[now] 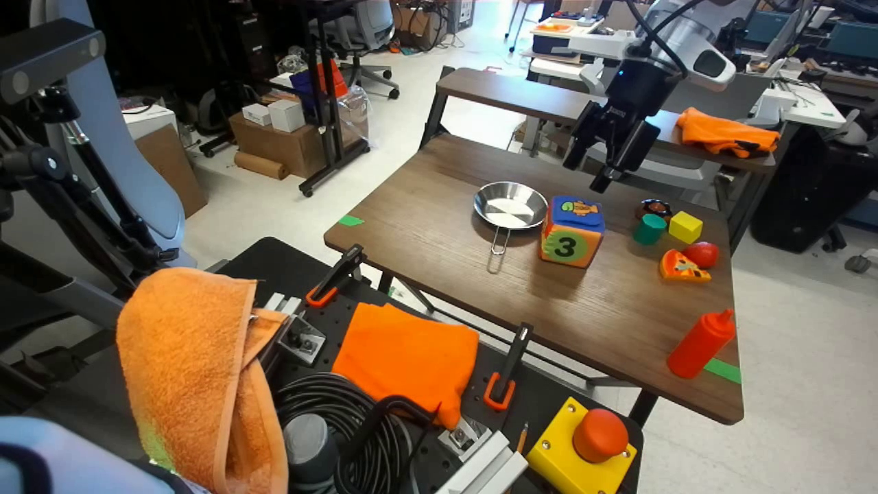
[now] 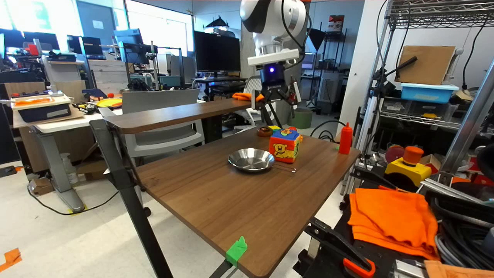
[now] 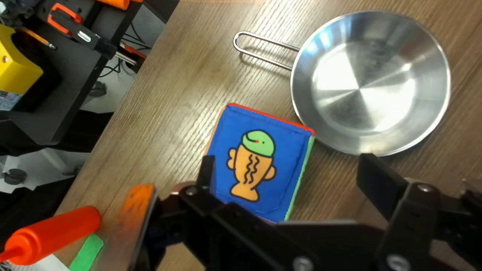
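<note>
My gripper (image 1: 586, 174) hangs open above the back of the brown table, with nothing held between its fingers. In the wrist view its two dark fingers stand wide apart, and the left fingertip (image 3: 206, 171) overlaps the edge of a soft cube (image 3: 253, 162) below. That cube has a blue top with a fish and, in exterior view 1, a side marked 3. A shiny steel pan (image 1: 510, 206) rests beside it, its wire handle (image 1: 499, 241) pointing to the table's front edge.
Right of the cube are a green cup (image 1: 649, 230), a yellow block (image 1: 684, 227), a red ball (image 1: 702, 254) and a pizza slice (image 1: 684, 267). A red bottle (image 1: 701, 344) stands near the front right corner. The table's left part is bare.
</note>
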